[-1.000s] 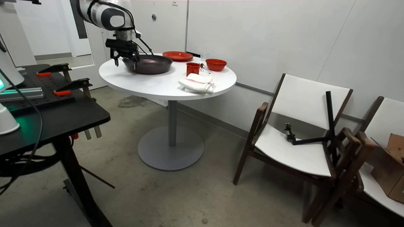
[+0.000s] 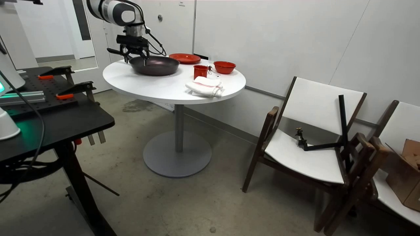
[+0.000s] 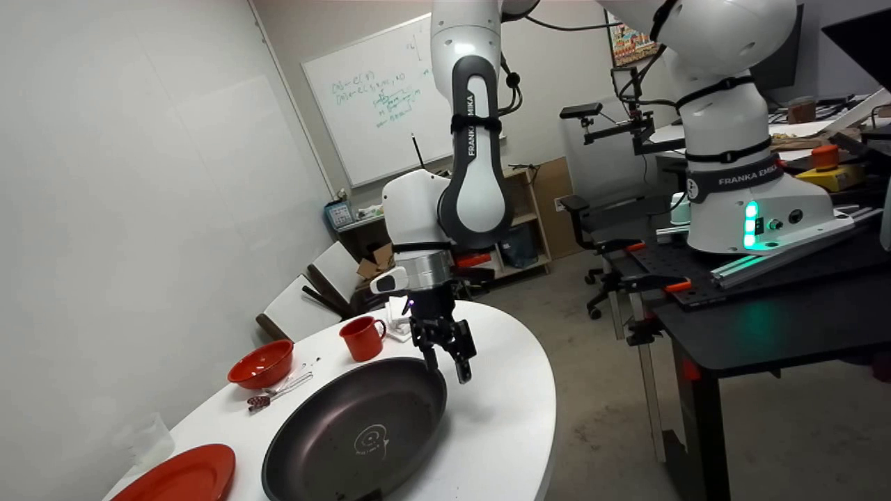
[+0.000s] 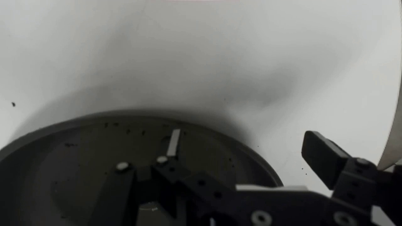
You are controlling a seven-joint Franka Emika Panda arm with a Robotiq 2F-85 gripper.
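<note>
A dark frying pan (image 3: 355,438) rests on the round white table (image 2: 157,86). My gripper (image 3: 448,369) is open above the pan's near edge, with nothing held between its fingers. In the wrist view, one finger (image 4: 174,143) is over the pan's interior and the other finger (image 4: 324,160) is outside its rim, above bare table. The rim runs across the gap between them; whether anything touches it I cannot tell. In exterior view 1, my gripper (image 2: 136,61) partly covers the pan's left side.
A red plate (image 2: 185,58), red mug (image 2: 200,71), red bowl (image 2: 224,67) and folded white cloth (image 2: 205,86) share the table. Metal utensils (image 3: 284,387) lie near the bowl. The table is clear between pan and cloth. A black table (image 2: 59,118) stands apart on the left.
In exterior view 1, my gripper has shifted slightly right and has turned, its fingers now closer over the pan's left edge. The pan has shifted slightly back, and the dishes stay where they were.
</note>
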